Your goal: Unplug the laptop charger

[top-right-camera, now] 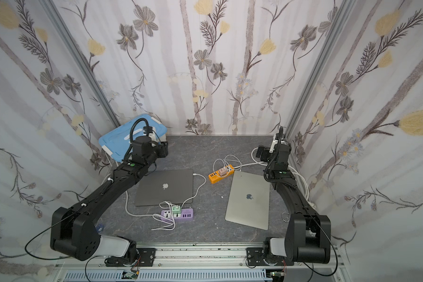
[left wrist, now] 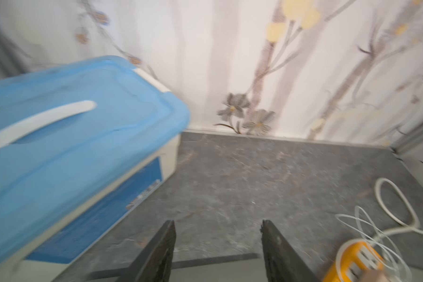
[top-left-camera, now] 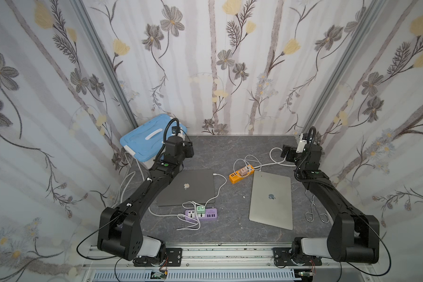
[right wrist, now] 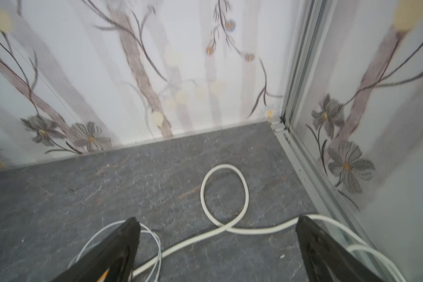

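A dark laptop point(top-left-camera: 197, 185) lies centre-left, a white cable plug point(top-left-camera: 214, 174) at its right edge. The cable runs to a green charger point(top-left-camera: 200, 209) on a purple power strip point(top-left-camera: 211, 214). A silver laptop point(top-left-camera: 270, 199) lies to the right. An orange strip point(top-left-camera: 235, 176) holds a pinkish charger point(top-right-camera: 222, 171) with white cables. My left gripper is raised over the dark laptop's back, fingers apart with nothing between. My right gripper stands open above the back right, over white cable point(right wrist: 188, 242).
A blue-lidded box point(left wrist: 80, 131) sits at the back left. The back middle of the table point(top-left-camera: 235, 145) is bare. Patterned walls enclose the sides and back. Scissors point(top-left-camera: 315, 213) lie at the right.
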